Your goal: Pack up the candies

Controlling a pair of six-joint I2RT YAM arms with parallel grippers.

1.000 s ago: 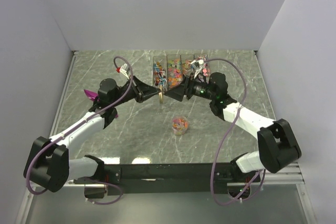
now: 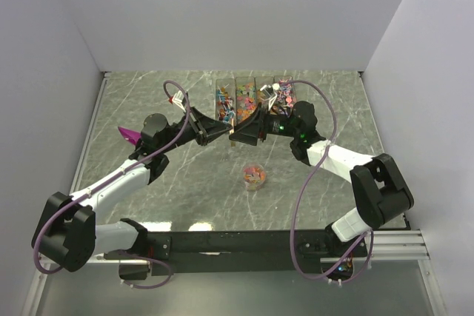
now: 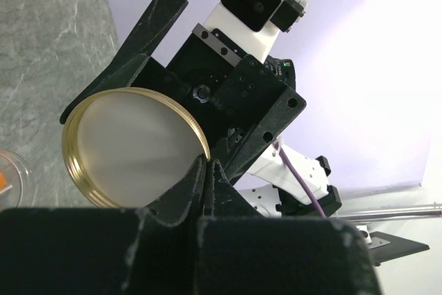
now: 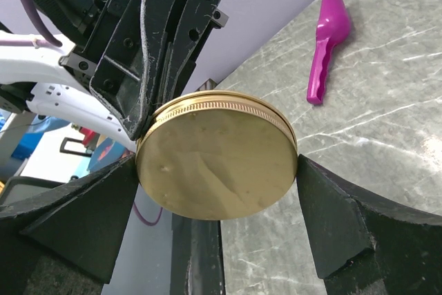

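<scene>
My left gripper is shut on the rim of a round gold lid (image 3: 138, 146), whose pale inside shows in the left wrist view. The lid's gold outer face fills the middle of the right wrist view. My right gripper is open, with a finger at either side of the lid; whether they touch its rim I cannot tell. A clear round jar (image 2: 253, 177) with colourful candies in it stands on the table below the two hands in the top view. Part of the jar shows at the left wrist view's left edge.
A clear divided box (image 2: 245, 97) of colourful candies stands at the back, partly hidden by the right arm. A magenta scoop lies on the table at left. The marble table (image 2: 200, 190) is bare around the jar.
My right gripper has moved left and closer, from short of the lid to either side of it. The lid has shifted slightly right in the left gripper's hold.
</scene>
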